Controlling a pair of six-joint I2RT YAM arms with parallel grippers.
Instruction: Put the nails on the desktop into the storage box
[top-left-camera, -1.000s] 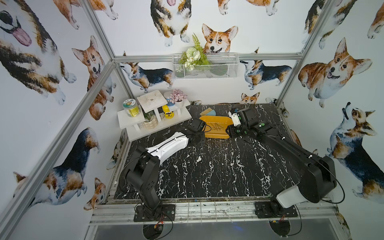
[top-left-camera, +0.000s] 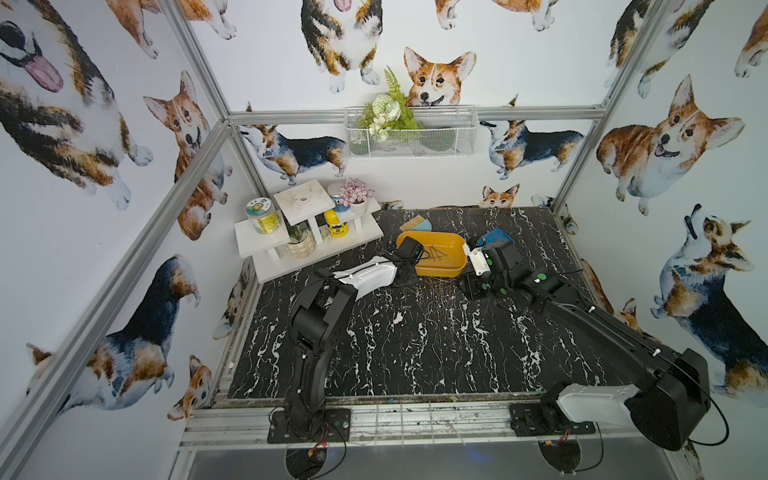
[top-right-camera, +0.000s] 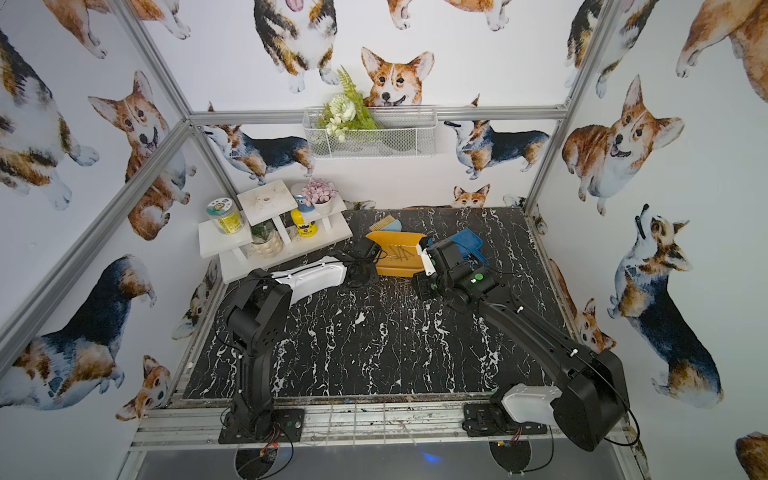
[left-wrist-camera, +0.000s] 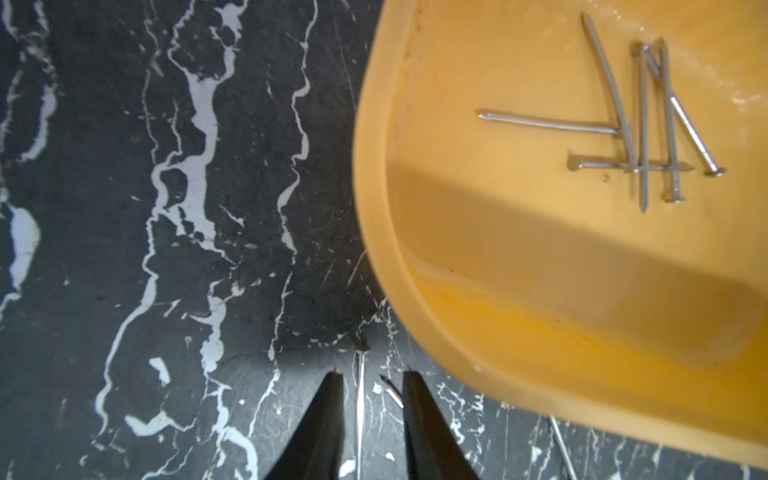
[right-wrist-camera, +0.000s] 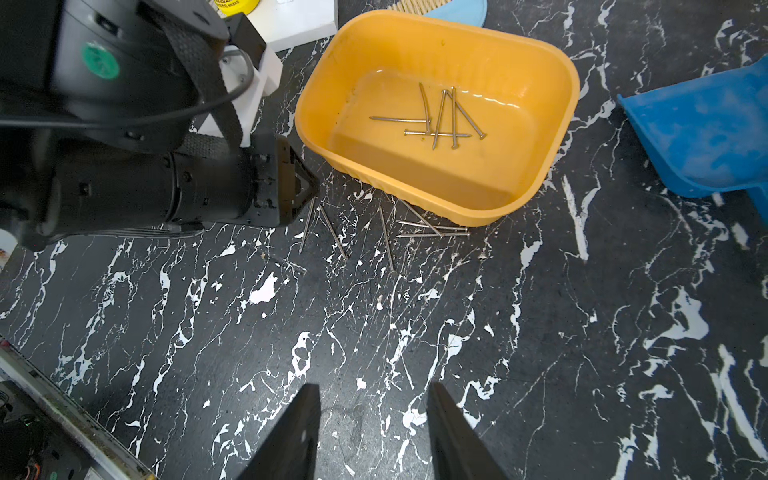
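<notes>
The yellow storage box (right-wrist-camera: 512, 136) holds several nails (right-wrist-camera: 454, 116) on its floor. More loose nails (right-wrist-camera: 384, 240) lie on the black marble desktop just in front of it. In the left wrist view my left gripper is low at the box's front left, fingers apart over a nail on the desktop; whether it touches it I cannot tell. My right gripper is open, nothing visible between its fingers, above bare desktop in front of the box.
A blue dustpan (right-wrist-camera: 688, 136) lies right of the box, a brush (right-wrist-camera: 464, 9) behind it. A white shelf (top-left-camera: 264, 264) with jars and plants stands back left. The front desktop is clear apart from the arms.
My left arm has moved right, toward the box's front. My right gripper has drawn back from the box, moving right and toward the front, uncovering more of the blue dustpan.
</notes>
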